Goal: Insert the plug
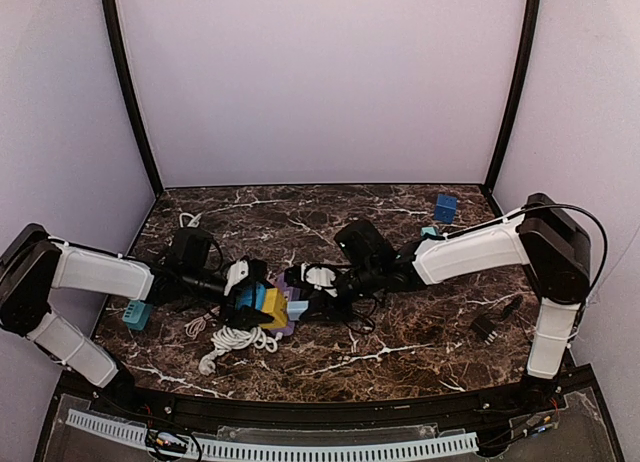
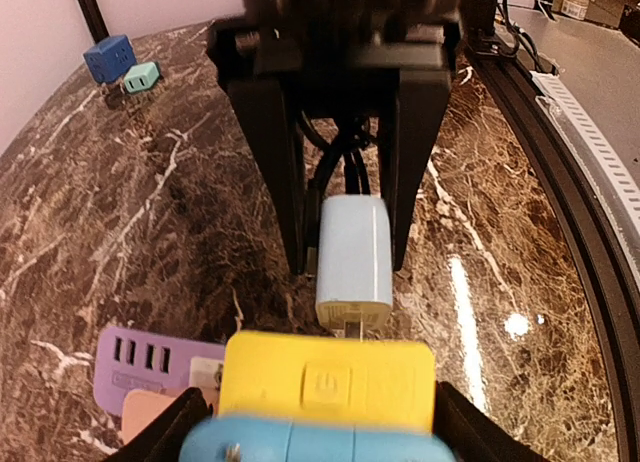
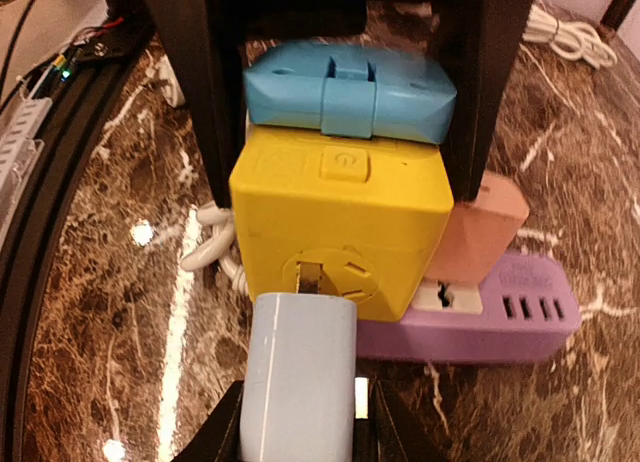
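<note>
My right gripper (image 1: 310,300) is shut on a pale blue-white plug (image 3: 298,377), seen upright at the bottom of the right wrist view. Its metal prong lies in line with the socket face of a yellow cube (image 3: 340,217), touching or very close; whether it is inside I cannot tell. My left gripper (image 1: 255,307) is around the cube and the blue piece (image 3: 350,92) on it; whether it grips them is unclear. The cube is by a purple power strip (image 3: 470,332) with a pink block (image 3: 485,227).
A white coiled cable (image 1: 240,342) lies in front. A teal strip (image 1: 137,314) is at left, a blue cube (image 1: 445,207) and mint block (image 2: 141,77) at back right, a dark plug (image 1: 483,327) at front right. The back middle is clear.
</note>
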